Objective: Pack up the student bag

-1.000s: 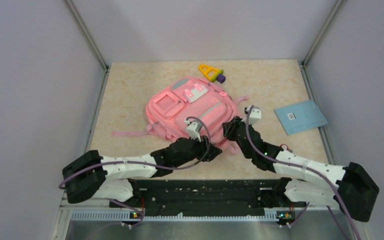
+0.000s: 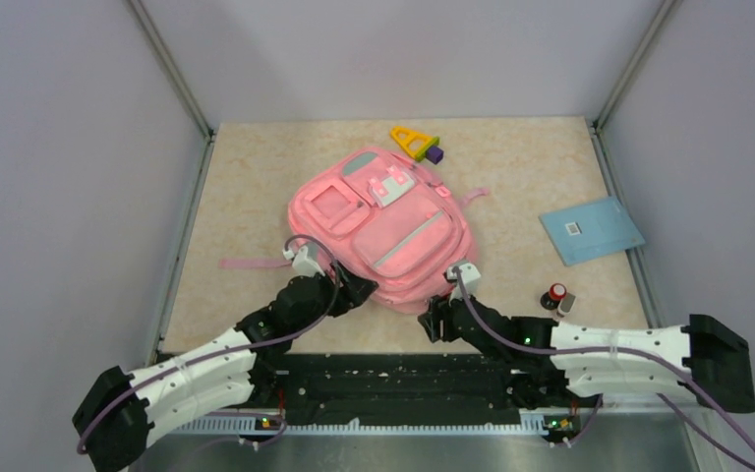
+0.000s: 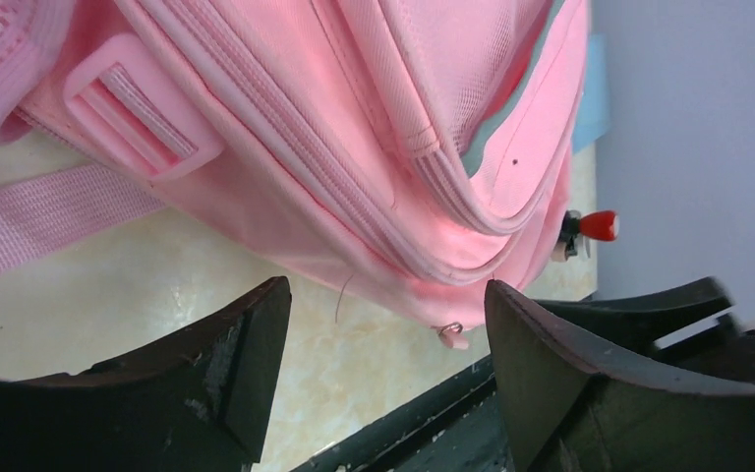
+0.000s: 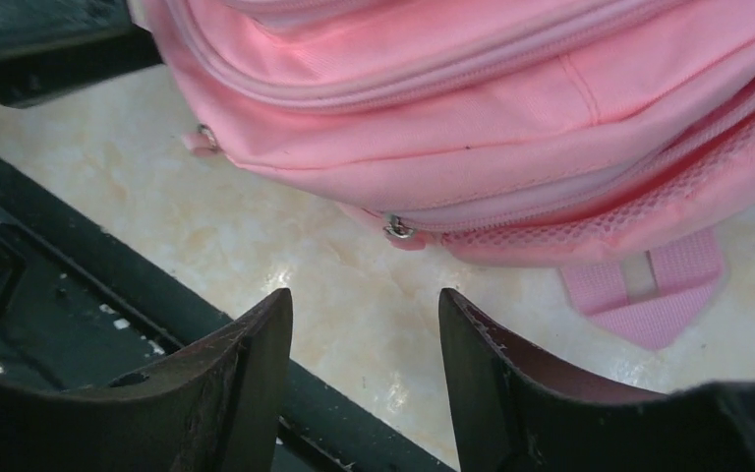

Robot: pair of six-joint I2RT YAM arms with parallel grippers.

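Observation:
A pink backpack (image 2: 383, 226) lies flat on the table, front pockets facing up. At its lower left edge my left gripper (image 2: 359, 292) stands open; in the left wrist view nothing is between its fingers, with the bag's side just beyond. My right gripper (image 2: 433, 320) is by the bag's lower right end. Its fingers (image 4: 265, 364) are apart over bare table, clear of a metal zipper pull (image 4: 399, 228) on the bag's edge. A light blue folder (image 2: 593, 231) lies at the right.
A red-topped bottle (image 2: 553, 295) and a small grey item (image 2: 566, 304) stand near the front right. Behind the bag lie a yellow triangular toy (image 2: 410, 141) and a purple block (image 2: 435, 154). The table's left side is mostly bare.
Both grippers have come away from the bag. The left moved to the left; the right moved down toward the table's front edge. The bag's near side has settled flatter.

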